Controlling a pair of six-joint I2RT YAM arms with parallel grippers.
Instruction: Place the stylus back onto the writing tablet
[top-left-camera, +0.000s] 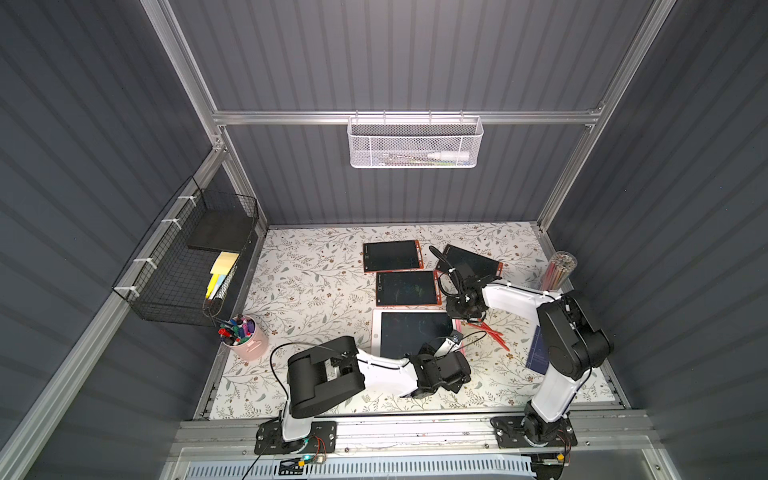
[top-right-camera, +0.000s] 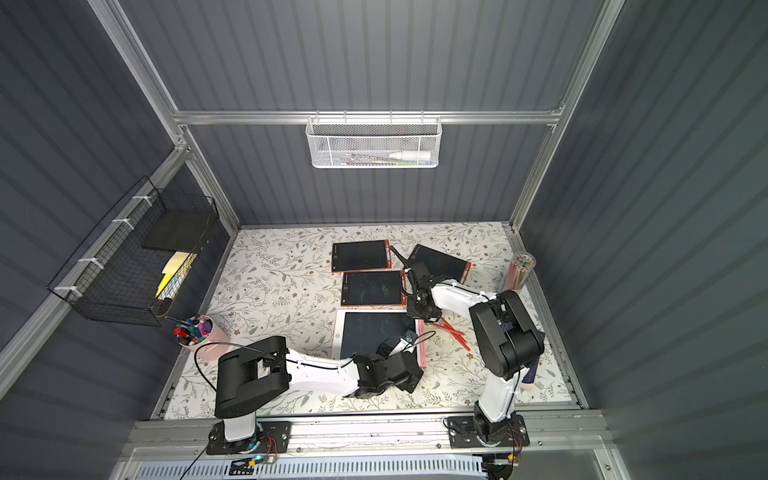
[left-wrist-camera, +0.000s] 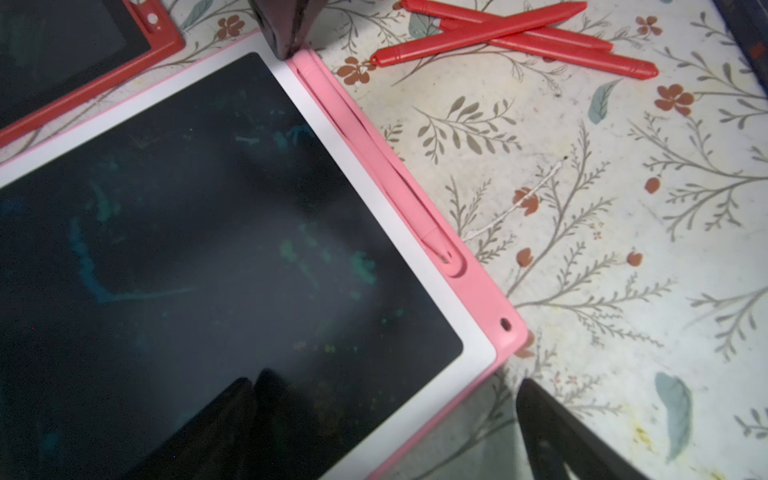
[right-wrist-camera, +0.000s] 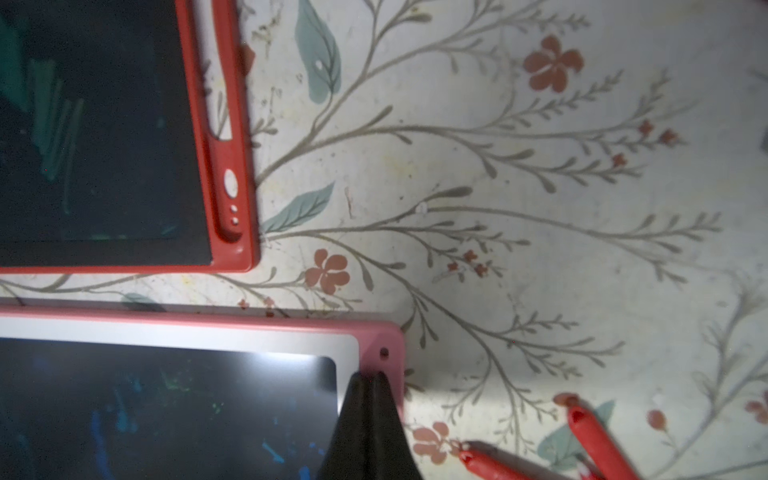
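Note:
The pink-edged writing tablet (left-wrist-camera: 240, 216) lies flat with its white frame and dark screen. Along its right pink border, the pink stylus (left-wrist-camera: 380, 164) rests lengthwise in its slot. My left gripper is open over the near right corner of the tablet, nothing between its fingers. Beyond it, my right gripper is shut with its tips together, nothing showing between them. It points down at the far end of the pink border, where its tips hide part of the border; whether they touch the stylus I cannot tell.
Several red styluses (left-wrist-camera: 512, 36) lie crossed to the right of the tablet. Red-edged tablets (top-left-camera: 408, 288) lie behind it. A pink pen cup (top-left-camera: 251, 344) stands at the left and a clear pencil holder (top-left-camera: 557, 270) at the right. The left tabletop is otherwise clear.

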